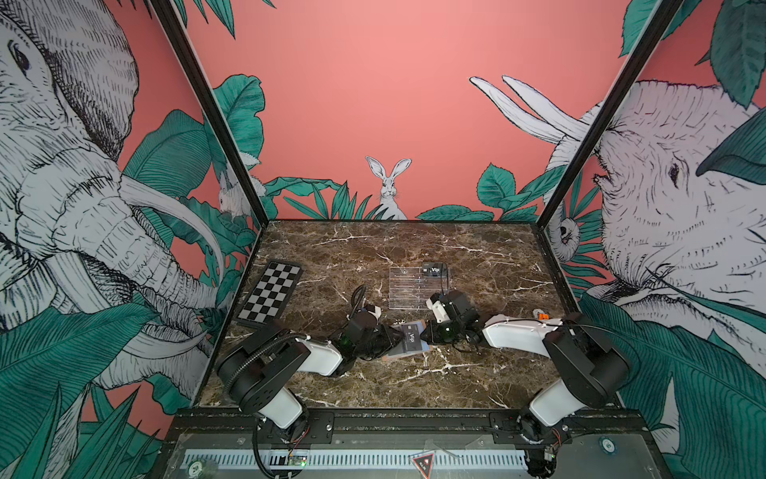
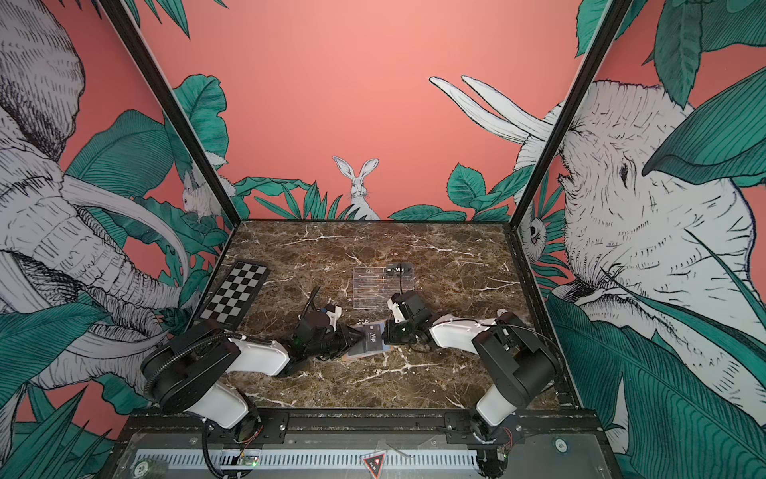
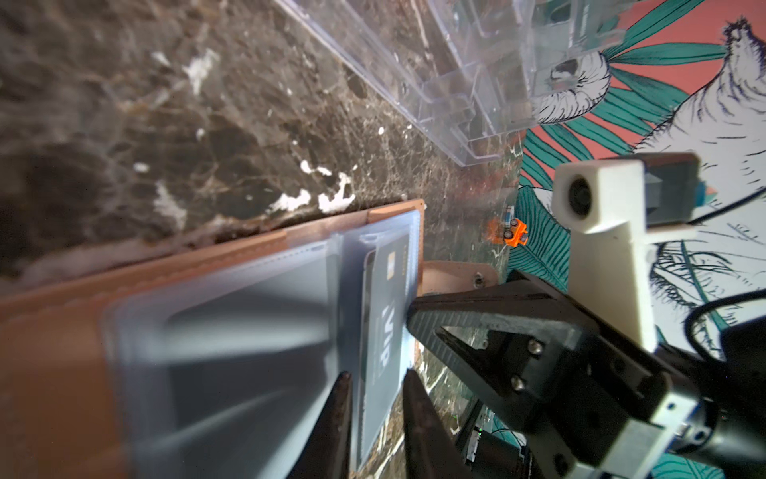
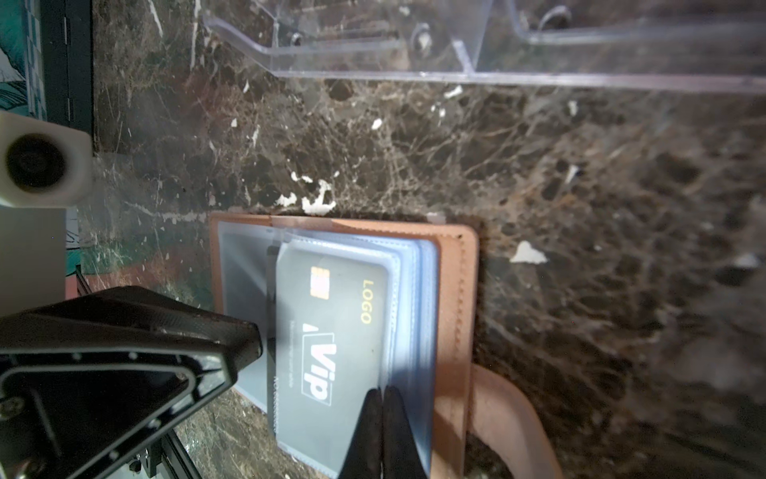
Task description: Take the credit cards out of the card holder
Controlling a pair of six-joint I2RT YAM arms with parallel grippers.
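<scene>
The card holder lies open on the table, its tan cover [image 4: 455,343] under a stack of clear sleeves [image 4: 415,319]. A dark grey "Vip" card [image 4: 343,279] sits in the top sleeve, its left edge showing near the sleeve's mouth. In the left wrist view my left gripper is part open, its two fingertips on either side of the line of that card's edge; whether they touch it I cannot tell. My right gripper is shut, its tips over the sleeve at the card's right side, with nothing visible between them.
Behind the holder stands a clear plastic rack [image 1: 408,289] with another Vip card [image 1: 435,270] at its back. A checkered board [image 1: 271,293] lies at the left, a small orange toy [image 1: 542,315] at the right edge. Open table surrounds them.
</scene>
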